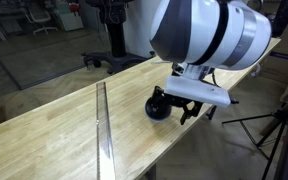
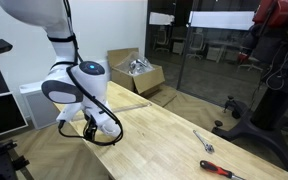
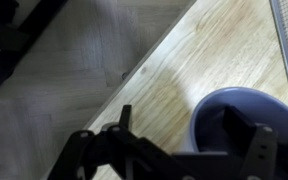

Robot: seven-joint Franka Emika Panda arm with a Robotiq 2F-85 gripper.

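A pale cup (image 3: 198, 118) with a dark inside fills the lower right of the wrist view, its round mouth facing the camera. My gripper stands open across the near part of its rim: one finger (image 3: 240, 127) reaches into the mouth, the other stays outside over the wood. In exterior view 1 the cup (image 1: 157, 117) is on the table below my gripper (image 1: 172, 108), partly covered by it; whether it stands upright or tilted I cannot tell. From exterior view 2, the arm hides most of the cup.
A long metal ruler (image 1: 104, 130) lies on the wooden table beside the cup. The table's edge is close on the other side. A red-handled screwdriver (image 2: 216, 169) and a metal wrench (image 2: 202, 139) lie farther along. Behind the arm sits an open cardboard box (image 2: 144, 76).
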